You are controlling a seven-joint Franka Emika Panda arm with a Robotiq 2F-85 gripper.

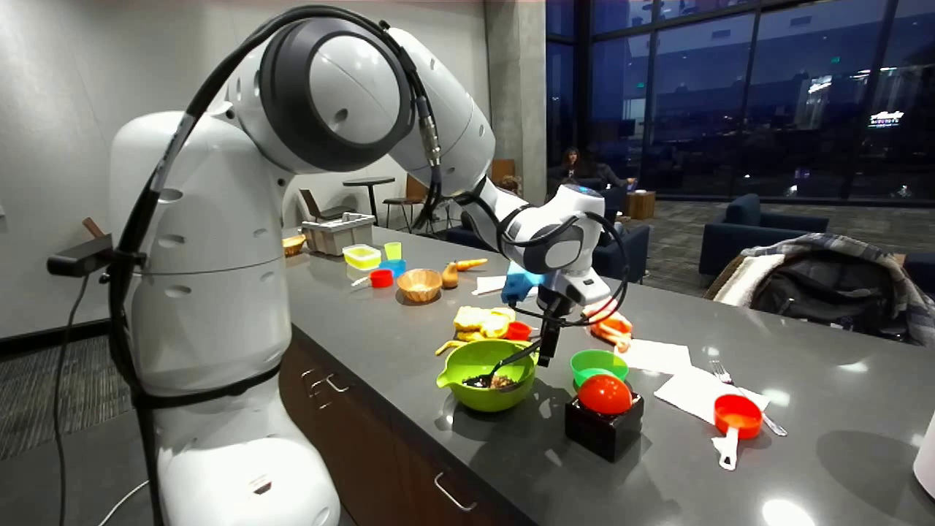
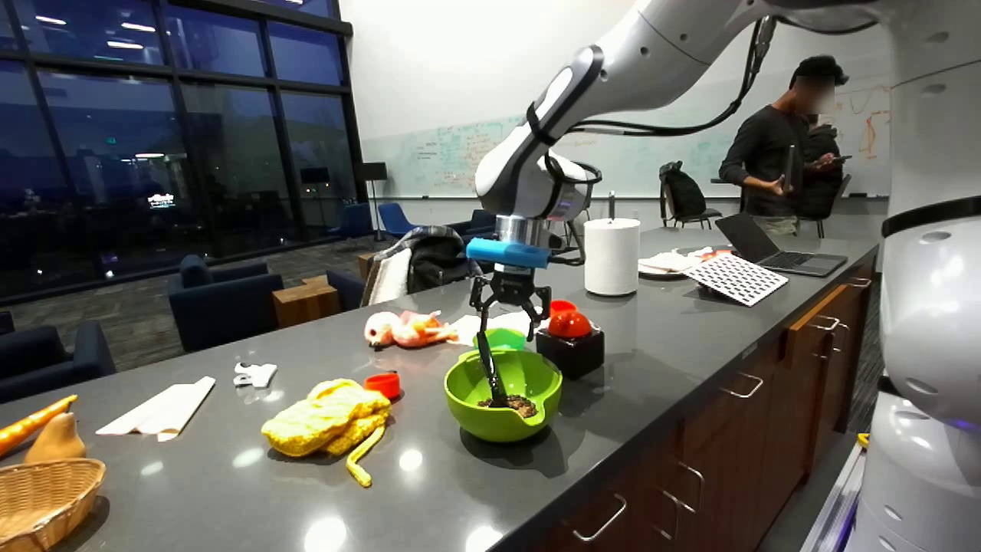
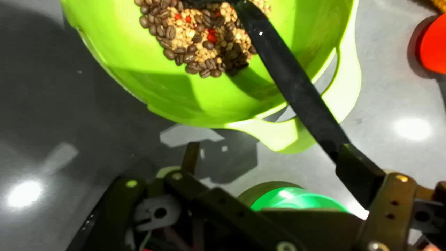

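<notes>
A lime-green bowl stands on the counter, holding coffee beans, pale grains and a few red bits. A black long-handled utensil leans in it, its head down among the beans and its handle slanting out across the rim. My gripper hangs above the bowl's edge, fingers wide apart. In the wrist view the handle's upper end meets or overlaps one finger; whether it touches cannot be told. The opposite finger stands well clear, with bare counter showing between.
Beside the bowl are a green cup and a black box topped by a red dome. A yellow cloth-like thing and a small red cup lie on the other side. The counter's front edge is close to the bowl.
</notes>
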